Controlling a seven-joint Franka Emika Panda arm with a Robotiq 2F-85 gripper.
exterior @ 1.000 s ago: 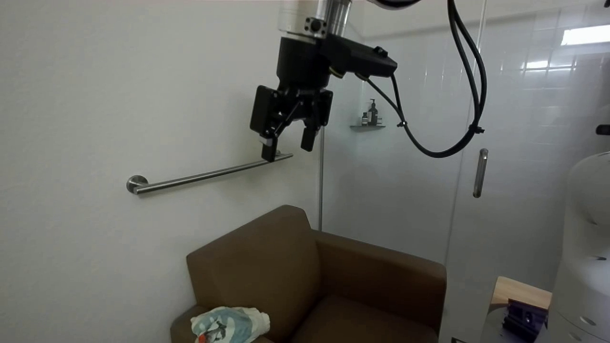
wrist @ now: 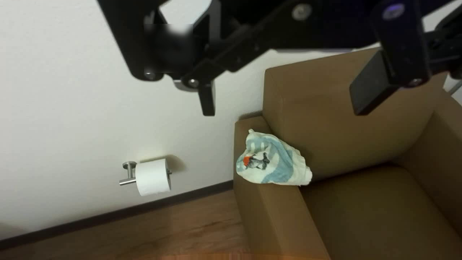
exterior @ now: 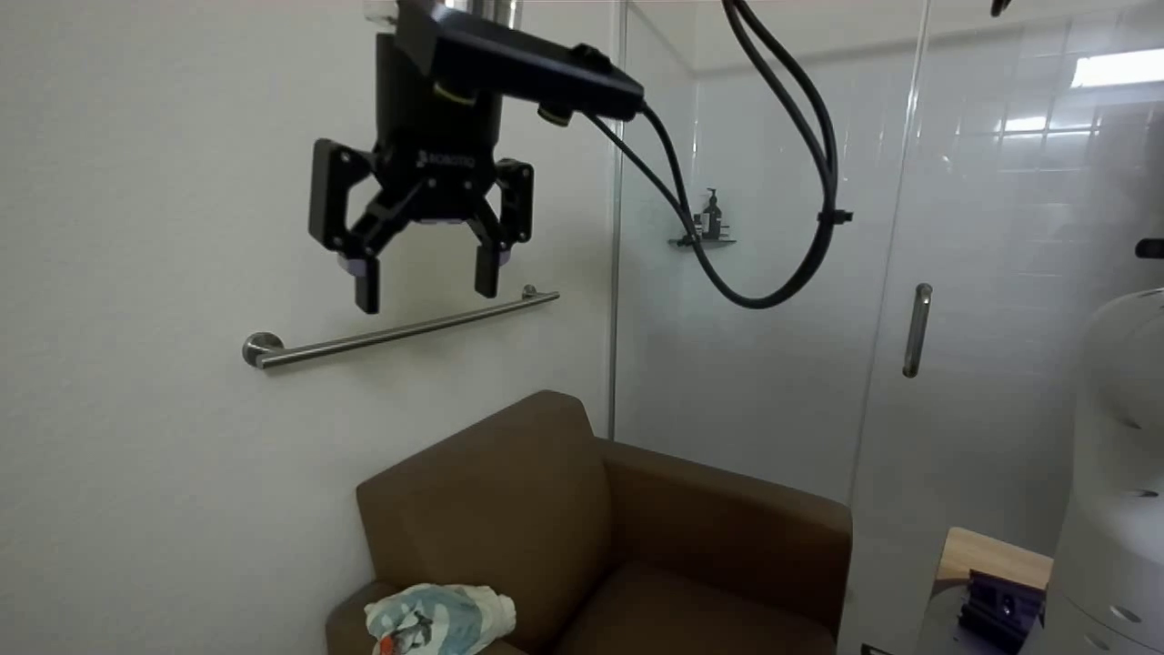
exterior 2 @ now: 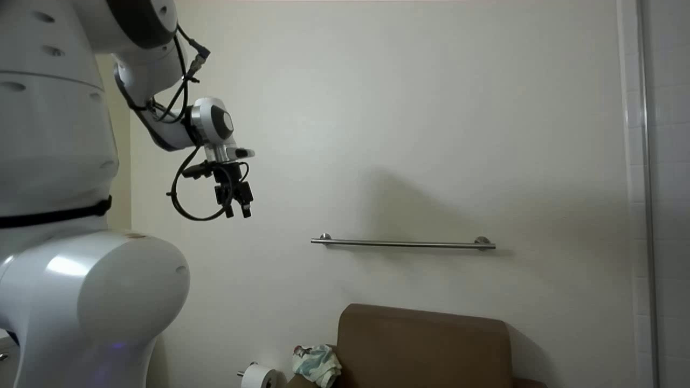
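A white and light-blue cloth (wrist: pixel 277 162) with a small grey and orange figure lies crumpled on the armrest of a brown armchair (wrist: pixel 346 117). In exterior view 1 the same cloth (exterior: pixel 436 618) shows at the bottom. My gripper (exterior: pixel 427 293) hangs high above the chair, its two fingers wide apart with only air between them. The wrist view has the gripper open as well, the cloth visible far below it. From the side, the gripper (exterior 2: pixel 237 213) stands well up and left of the cloth (exterior 2: pixel 317 364).
A metal towel bar (exterior 2: pixel 404 243) is fixed to the wall above the chair. Beside the armrest, a toilet paper roll (wrist: pixel 152 177) sits on a wall holder. A glass shower door with a handle (exterior: pixel 918 331) stands to the right. Open air surrounds the gripper.
In exterior view 1 my gripper has moved left and turned, so its fingers now face the camera more broadly. The cloth and chair stay where they were.
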